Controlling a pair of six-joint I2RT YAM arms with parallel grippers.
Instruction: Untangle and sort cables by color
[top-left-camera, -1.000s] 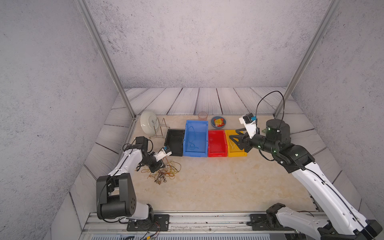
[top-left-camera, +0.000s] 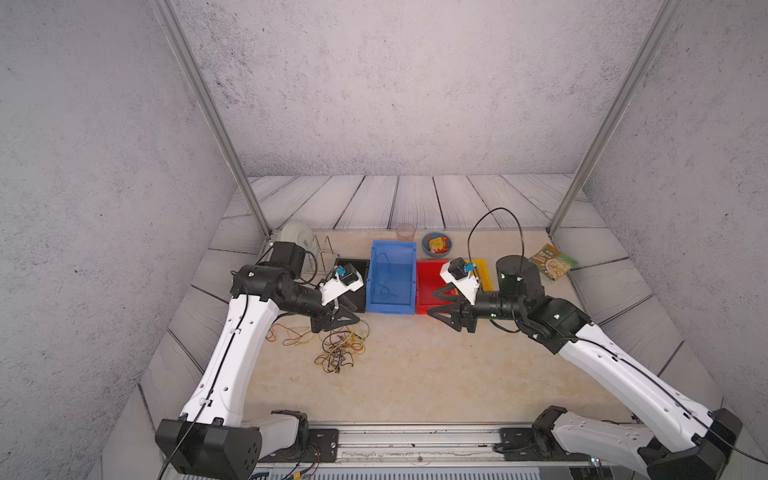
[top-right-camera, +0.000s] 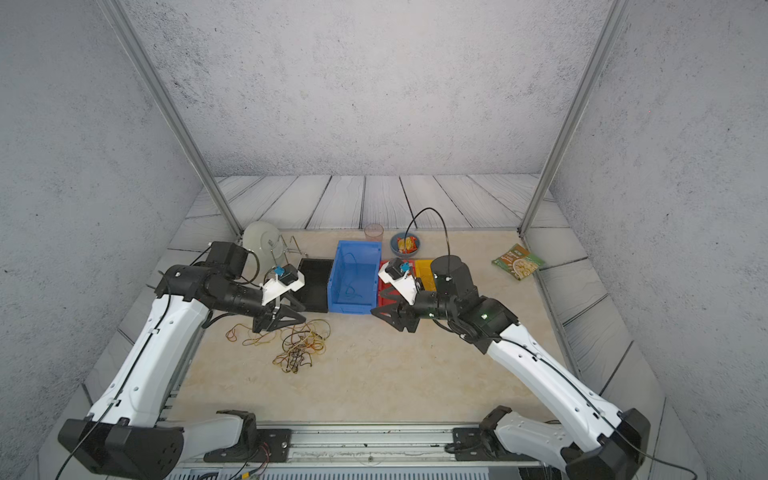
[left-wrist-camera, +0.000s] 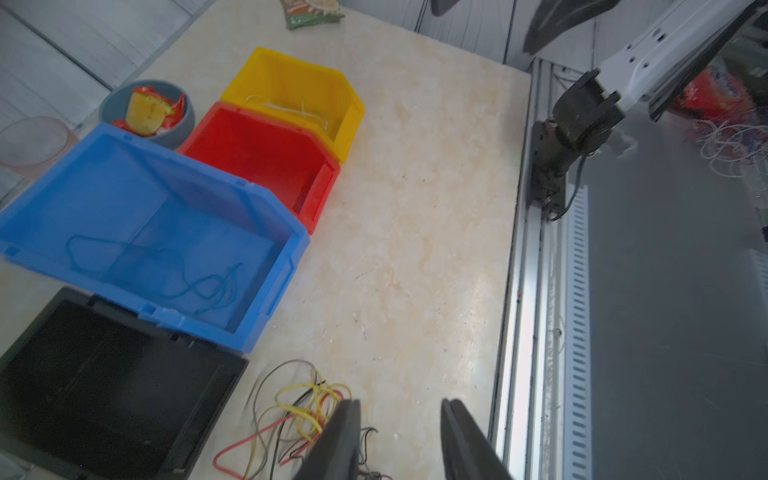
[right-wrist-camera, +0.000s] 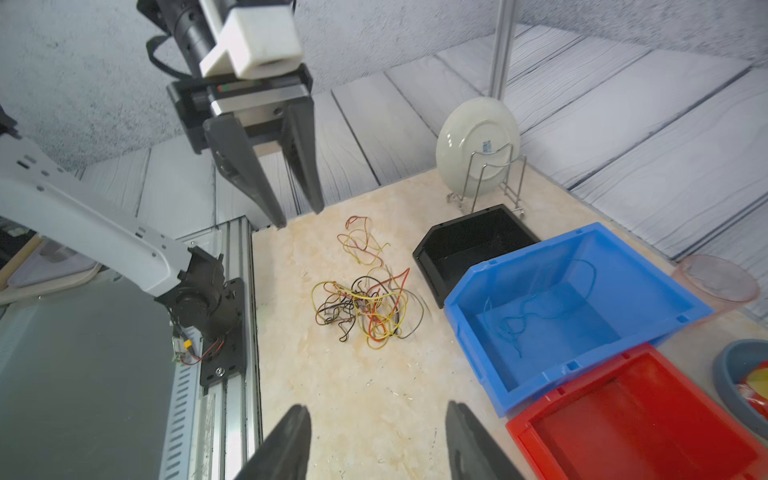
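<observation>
A tangle of red, yellow and black cables (right-wrist-camera: 368, 308) lies on the table before the black bin (right-wrist-camera: 477, 244), with a loose tail stretching left. My left gripper is raised above the table, its fingers apart and empty. Likewise open and empty, my right gripper hovers in front of the red bin (right-wrist-camera: 648, 416). One blue cable (left-wrist-camera: 192, 276) rests in the blue bin (left-wrist-camera: 276, 296). Inside the yellow bin (left-wrist-camera: 352, 120) lies a thin pale yellow cable (left-wrist-camera: 288, 110). The red bin shows no cable.
Behind the bins stand a clear cup (right-wrist-camera: 717, 277) and a grey bowl (top-left-camera: 437, 245) with packets. A plate (right-wrist-camera: 477, 144) in a wire rack is at the back left; a green packet (top-left-camera: 552, 261) lies at far right. The front middle of the table is free.
My left gripper has risen from the cables and moved right; the tangle has shifted slightly right. The right gripper has swung left from the yellow bin to the red bin.
</observation>
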